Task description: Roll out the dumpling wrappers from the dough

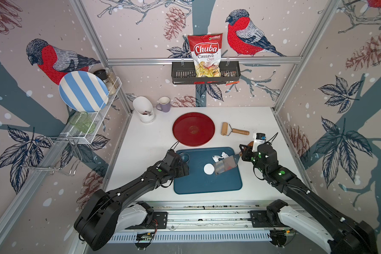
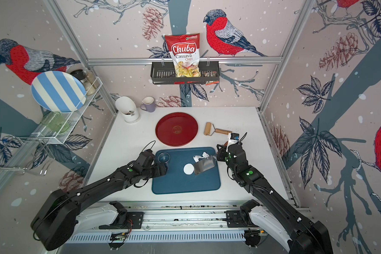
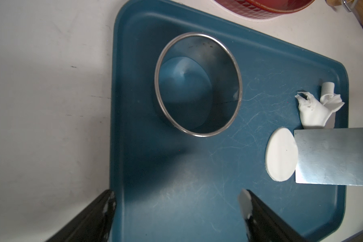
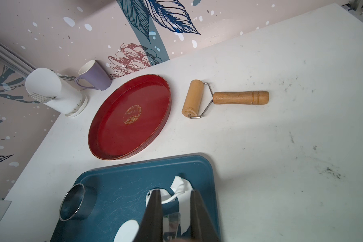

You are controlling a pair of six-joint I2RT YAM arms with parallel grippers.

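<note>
A round white dough wrapper point(image 1: 208, 169) lies flat on the blue tray point(image 1: 207, 186). Beside it, crumpled dough scraps point(image 3: 313, 111) sit near the tray's right end. My right gripper point(image 1: 243, 153) is shut on the handle of a metal spatula point(image 3: 334, 155), whose blade reaches over the tray with its edge close to the wrapper; whether they touch, I cannot tell. A metal ring cutter point(image 3: 197, 84) stands at the tray's back left corner. In the left wrist view, my left gripper hangs open above the tray, nothing between its fingers.
Behind the tray is a red round plate point(image 1: 193, 129). A wooden roller point(image 4: 223, 98) rests on the table to its right. A white utensil holder point(image 1: 144, 109) and a purple mug point(image 1: 163, 104) stand at the back left. The right table side is clear.
</note>
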